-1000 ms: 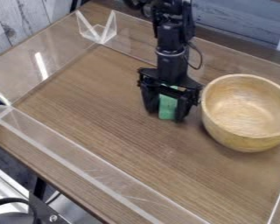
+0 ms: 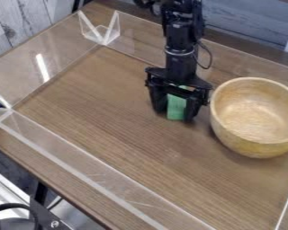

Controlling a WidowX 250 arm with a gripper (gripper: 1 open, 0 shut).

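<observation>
My black gripper point(image 2: 178, 90) reaches down from the top centre to the wooden table, around a green object point(image 2: 176, 107) that sits just left of a bowl. The gripper's dark fingers partly cover the green object; whether they are closed on it I cannot tell.
A large tan bowl point(image 2: 254, 122) stands at the right. A clear plastic corner piece is at the back left. The left and front of the wooden table point(image 2: 111, 162) are clear, with clear acrylic panels along its edges.
The arm and green object show only very slight shifts; they remain in about the same place beside the bowl.
</observation>
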